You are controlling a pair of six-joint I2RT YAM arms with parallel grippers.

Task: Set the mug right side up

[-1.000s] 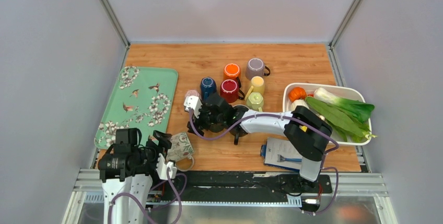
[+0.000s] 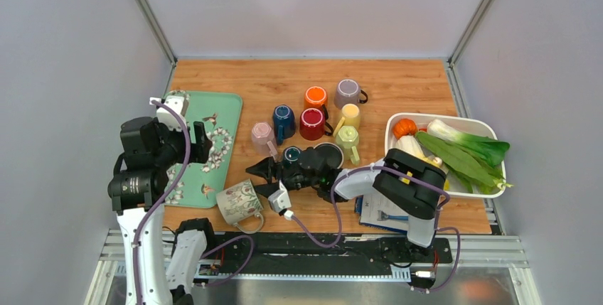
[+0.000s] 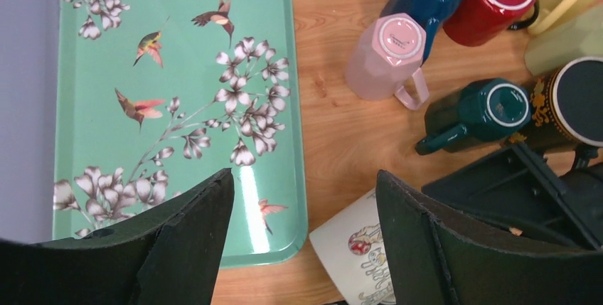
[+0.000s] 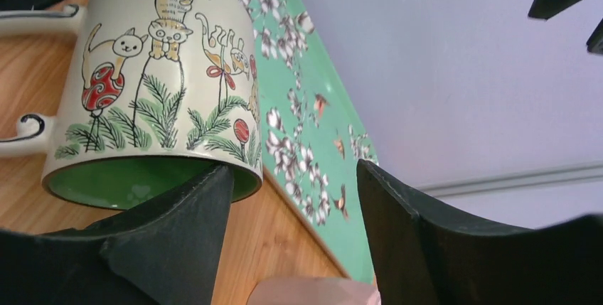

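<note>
The patterned cream mug [image 2: 239,202] lies on its side on the wood, close to the tray's front right corner, its handle towards the front edge. In the right wrist view, the mug [image 4: 167,70] shows its cat-and-fern pattern and green inside, opening facing my right gripper. That gripper's fingers stand apart, with one fingertip overlapping the mouth; whether it is inside the rim, I cannot tell. Part of the mug [image 3: 338,248] shows behind a finger in the left wrist view. My left gripper is open and empty above the tray.
A green floral tray [image 2: 229,109] fills the left side. Several upturned cups, among them a pink one [image 2: 262,136] and a red one [image 2: 313,124], stand mid-table beyond my right arm. At right are a clipboard [image 2: 373,209] and a white vegetable bin [image 2: 392,124].
My left gripper has moved from beside the mug at the front to above the tray, farther back. My right gripper has come forward from the cups towards the mug.
</note>
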